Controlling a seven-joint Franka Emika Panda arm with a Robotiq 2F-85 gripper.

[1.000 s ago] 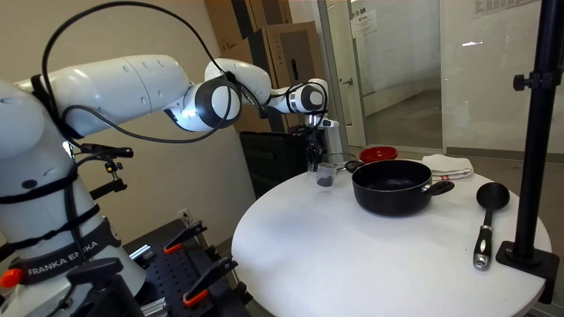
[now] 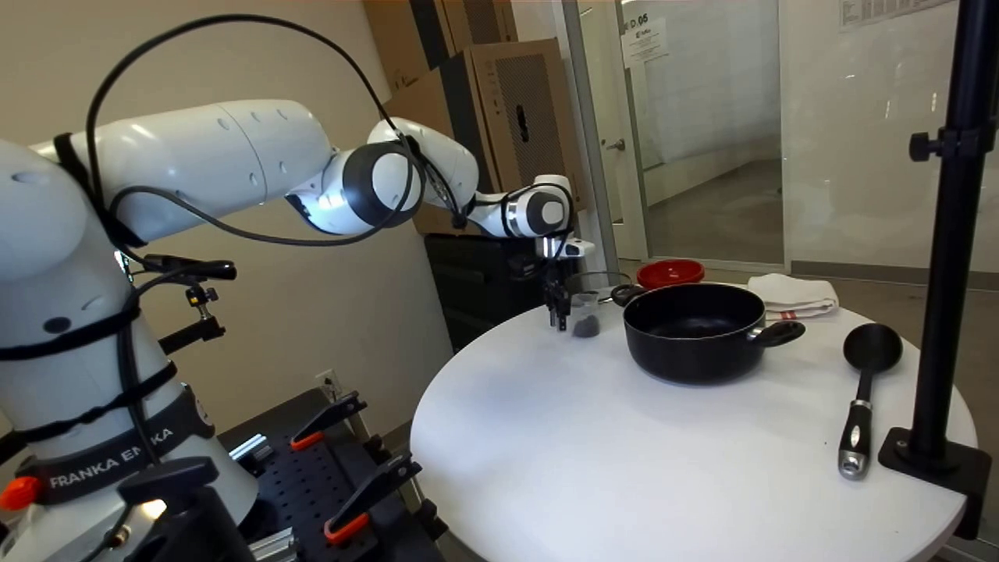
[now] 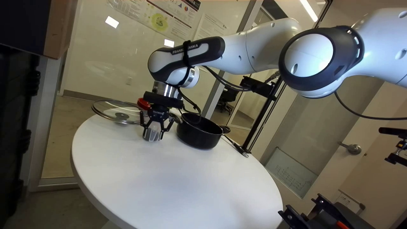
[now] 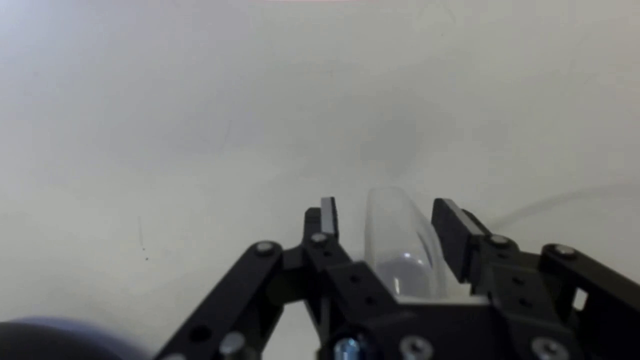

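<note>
A clear plastic cup (image 2: 586,317) with something dark at its bottom is at the far side of the white table, left of the black pot (image 2: 693,342). My gripper (image 3: 153,132) points down at the cup, one finger on each side of it. In the wrist view, the see-through cup (image 4: 396,240) shows between the fingers of the gripper, nearer the right one. A gap separates it from the left finger (image 4: 328,217). The fingers are part open; whether the right finger touches the cup cannot be told.
A glass lid (image 3: 116,111) and a red bowl (image 2: 670,272) lie behind the cup and pot. Farther right are a folded white towel (image 2: 791,294), a black ladle (image 2: 871,354) and a black post (image 2: 939,281). The table's near half (image 2: 599,449) is clear.
My gripper has come down to the table beside the cup. In exterior view 1 the cup now appears slightly farther right and lower. The pot has not moved.
</note>
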